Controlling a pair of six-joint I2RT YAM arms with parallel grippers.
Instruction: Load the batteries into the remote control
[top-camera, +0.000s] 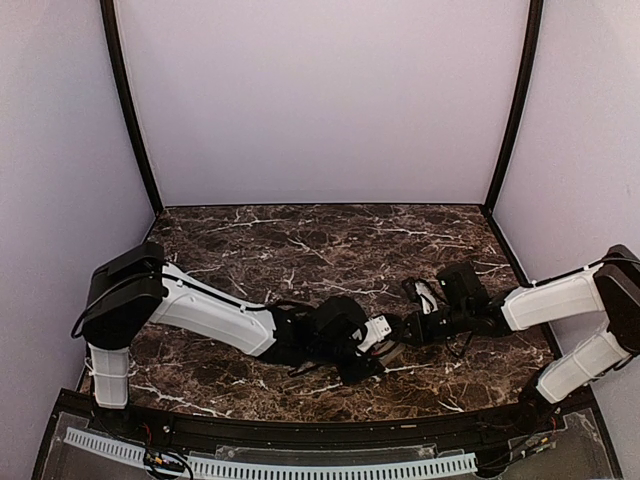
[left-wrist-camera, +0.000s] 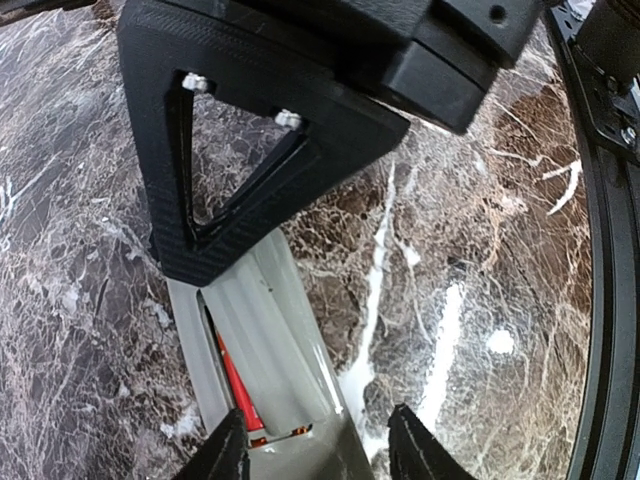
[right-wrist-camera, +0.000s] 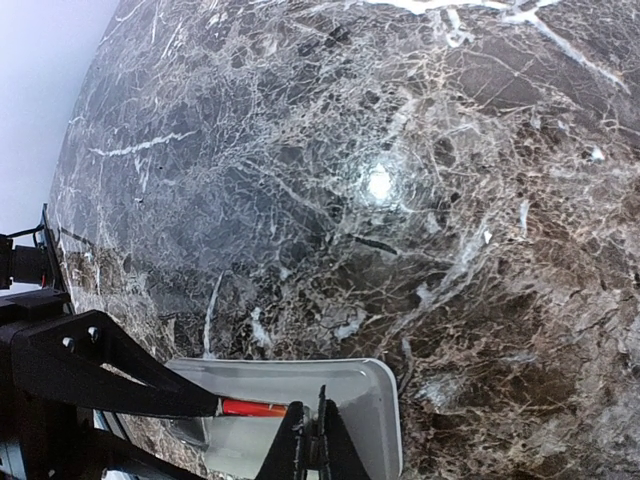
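The grey remote control (left-wrist-camera: 280, 340), its battery slot partly covered by its loose cover, lies on the marble surface between both grippers. A red battery sits in its slot, also visible in the right wrist view (right-wrist-camera: 250, 408). My left gripper has its fingers apart at either side of the remote's lower end, part open. My right gripper has its fingertips close together over the remote, beside the red battery; whether something small is between them is hard to see. In the left wrist view its black body reaches over the remote's upper end.
The marble table (top-camera: 320, 240) is clear behind and around the arms, bounded by pale walls and a dark front rail (top-camera: 320, 425). The two arms crowd together at front centre right.
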